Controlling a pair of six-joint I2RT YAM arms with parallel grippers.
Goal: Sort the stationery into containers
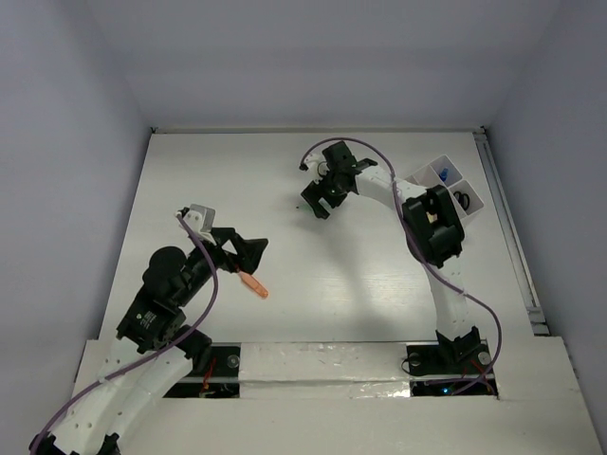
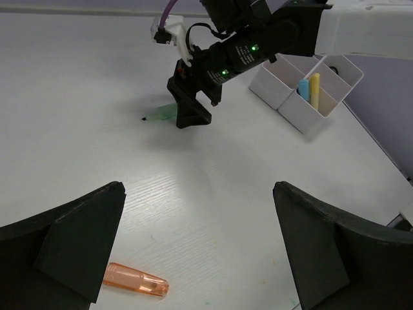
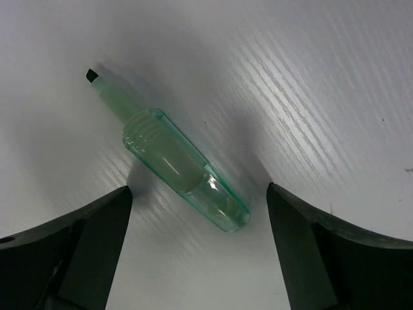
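Observation:
A translucent green highlighter [image 3: 184, 169] lies on the white table, its dark tip toward upper left in the right wrist view, between the fingertips of my open right gripper [image 1: 324, 205], which is low over it. An orange marker [image 1: 254, 284] [image 2: 135, 279] lies partly under my left gripper [image 1: 242, 248], which stands open above the table. The divided white container [image 2: 303, 93] at the right holds a blue item [image 2: 304, 87], a yellow item [image 2: 315, 89] and black scissors [image 1: 462, 201].
The table [image 1: 209, 161] is clear at the back left and in the front middle. Walls [image 1: 550, 237] bound it at the sides and back. My right arm partly hides the container in the top view.

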